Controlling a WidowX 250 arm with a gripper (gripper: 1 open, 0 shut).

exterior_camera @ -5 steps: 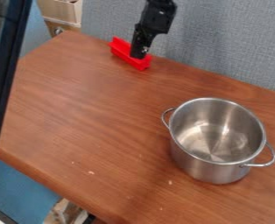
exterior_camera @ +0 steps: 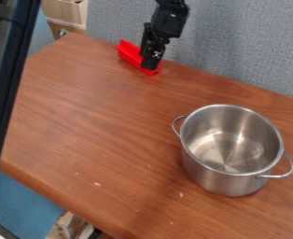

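A red rectangular object point(exterior_camera: 131, 53) lies on the wooden table at the back, near the wall. My black gripper point(exterior_camera: 150, 60) reaches down from the top of the view onto the red object's right part, its fingertips low against it and partly dark against each other; whether they grip it I cannot tell. A steel pot point(exterior_camera: 229, 149) with two side handles stands upright at the right of the table.
The wooden table point(exterior_camera: 87, 131) is clear in its middle and front left. A grey wall point(exterior_camera: 243, 47) runs behind it. A dark vertical frame stands along the left edge of the view, with blue floor below the table.
My gripper has shifted slightly and sits lower at the red object than earlier. The pot has not moved.
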